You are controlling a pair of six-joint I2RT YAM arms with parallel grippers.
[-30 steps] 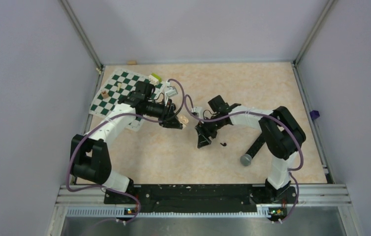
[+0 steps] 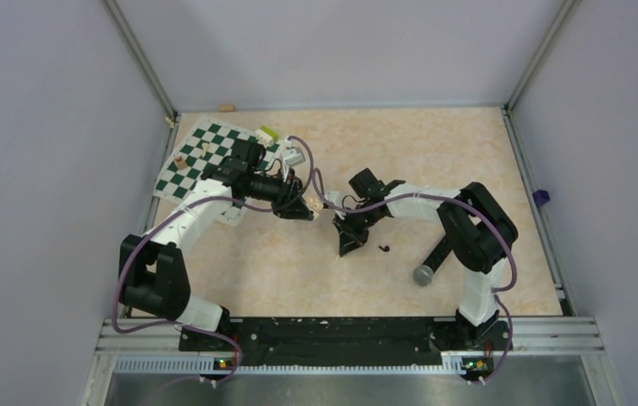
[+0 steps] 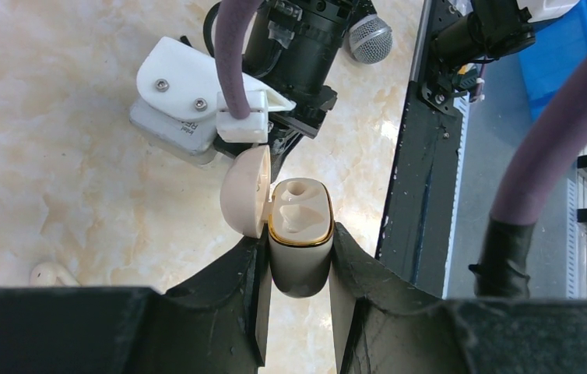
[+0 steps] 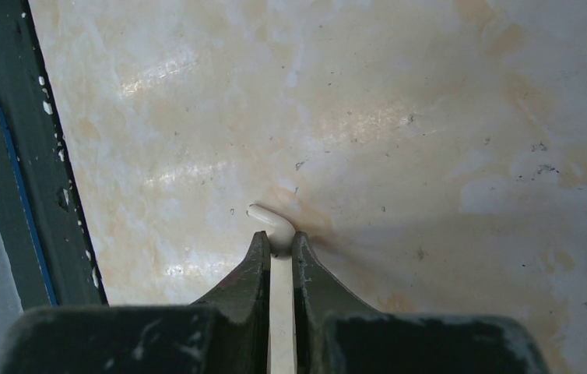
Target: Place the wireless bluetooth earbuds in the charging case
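My left gripper is shut on the cream charging case [image 3: 300, 269], holding it above the table with the rounded lid [image 3: 245, 193] swung open. Two hollows with no earbud in them show inside the gold-edged body. In the top view the case [image 2: 312, 204] is at the left gripper's tip. Low over the table, my right gripper is shut on a cream earbud [image 4: 273, 219], whose stem points away from the fingertips. Whether the earbud touches the table, I cannot tell. Another small cream piece [image 3: 54, 273], perhaps an earbud, lies on the table in the left wrist view.
A microphone [image 2: 424, 273] lies at the right, and a small dark item [image 2: 384, 249] is beside the right gripper. A green-and-white chessboard [image 2: 193, 161] occupies the back left. The table's front middle [image 2: 299, 288] is clear.
The right gripper and forearm have shifted slightly in the top view, and a pale tip now shows just below the right fingers. The left arm and case look still.
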